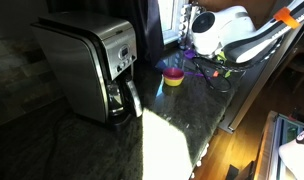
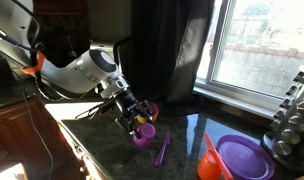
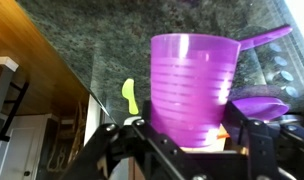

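Observation:
A purple cup [image 3: 192, 85] fills the middle of the wrist view, with my gripper shut on it near its lower end. In exterior view 2 the same cup [image 2: 144, 135] is just below the gripper [image 2: 139, 124], close over the dark counter; I cannot tell whether it touches. A yellow and red bowl [image 1: 173, 76] stands on the counter. My gripper [image 1: 197, 62] is near its right side in exterior view 1, where the arm hides most of the cup.
A coffee maker [image 1: 97, 65] stands left of the bowl. In exterior view 2, a purple utensil [image 2: 163, 148] lies on the counter, with an orange cup [image 2: 209, 166] and purple plate [image 2: 254, 163] to the right. A yellow utensil [image 3: 129, 95] shows in the wrist view.

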